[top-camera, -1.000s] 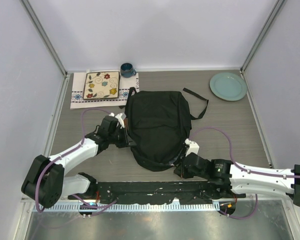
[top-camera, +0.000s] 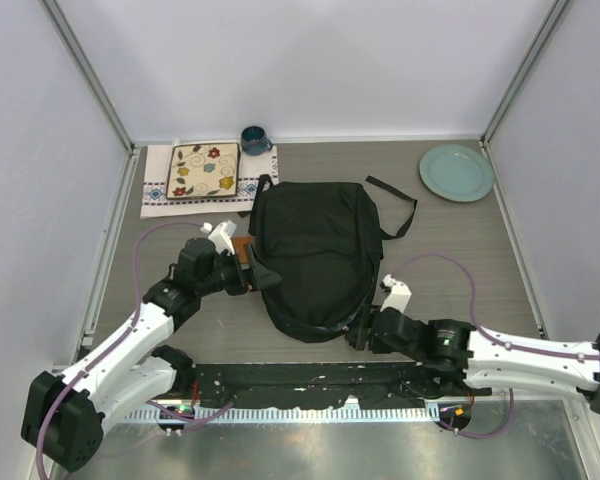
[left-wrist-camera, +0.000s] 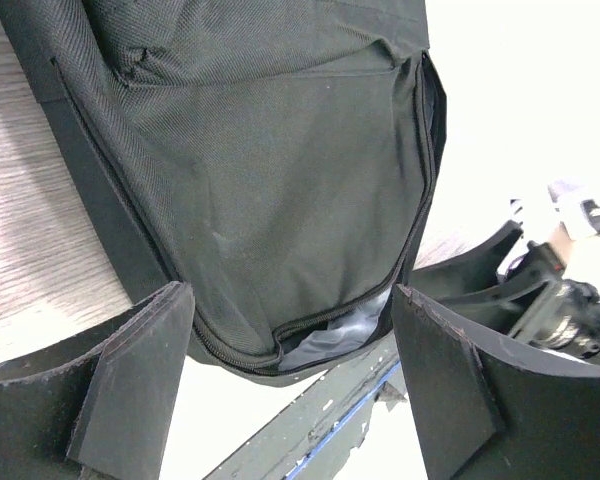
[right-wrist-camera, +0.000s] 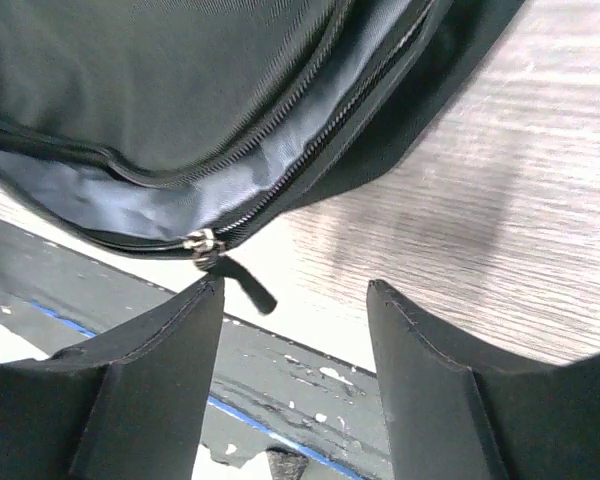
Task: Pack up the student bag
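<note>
The black bag (top-camera: 315,245) lies flat in the middle of the table. Along its near edge the zip is parted, showing grey lining (right-wrist-camera: 150,205) in the right wrist view. A metal zip slider with a black pull tab (right-wrist-camera: 245,283) hangs there, close to the left finger of my right gripper. Those fingers stand apart, and the tab is not pinched. At the bag's left side my left gripper is open, nothing between its fingers; the bag's near-left corner shows beyond them.
A flat square item with a flower pattern (top-camera: 203,170) rests on a white cloth (top-camera: 158,205) at the back left, beside a blue mug (top-camera: 255,140). A green plate (top-camera: 456,173) is at the back right. Bare table (top-camera: 435,280) shows right of the bag.
My left gripper has shifted slightly and its fingers have opened. My right gripper has moved a little right, and its fingers now stand apart. The bag stays in place.
</note>
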